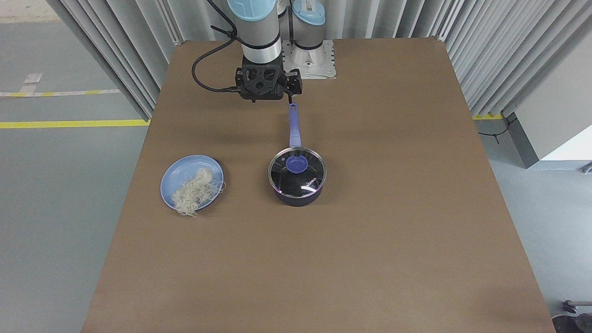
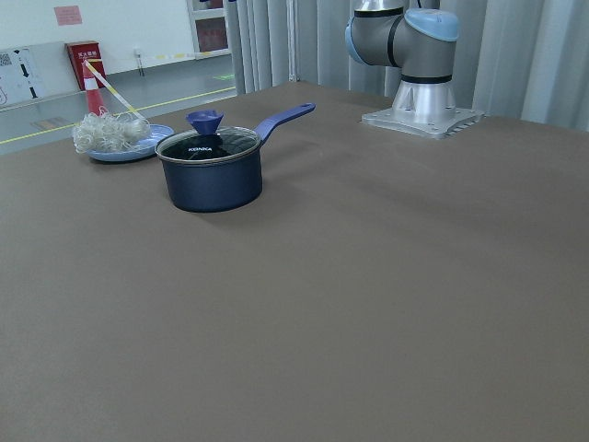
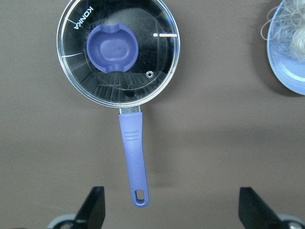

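A dark blue saucepan [image 1: 297, 188] stands mid-table under a glass lid with a purple knob [image 3: 112, 47]; its purple handle [image 3: 133, 157] points toward the arm base. Beside it lies a blue plate [image 1: 176, 172] with white tangled noodle-like strands [image 2: 103, 133] on it, some hanging over the rim. My gripper is above the table at the handle's end, its two black fingers spread wide with nothing between them at their level.
The brown table [image 1: 388, 233] is bare in front of the pan and to its right in the front view. The robot's base plate [image 2: 423, 122] sits at the back edge.
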